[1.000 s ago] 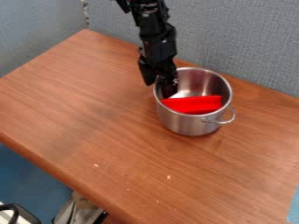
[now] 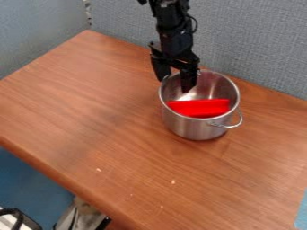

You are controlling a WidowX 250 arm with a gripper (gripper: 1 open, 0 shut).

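A steel pot (image 2: 189, 128) with a wire side handle stands on the wooden table (image 2: 96, 126). Inside it a red object (image 2: 199, 107) lies across the front part of the interior. My black gripper (image 2: 173, 72) hangs over the pot's back-left rim, with its lower parts at and just inside the rim. Whether its fingers are open or shut, or hold anything, is hard to tell.
Grey fabric partitions stand along the back and left behind the table. The table's left and front area is clear. Cables and a dark item lie off the table's edge at the lower left.
The arm has shifted to the right and its gripper now sits slightly higher at the pot's back-left rim. The pot and red object look unmoved.
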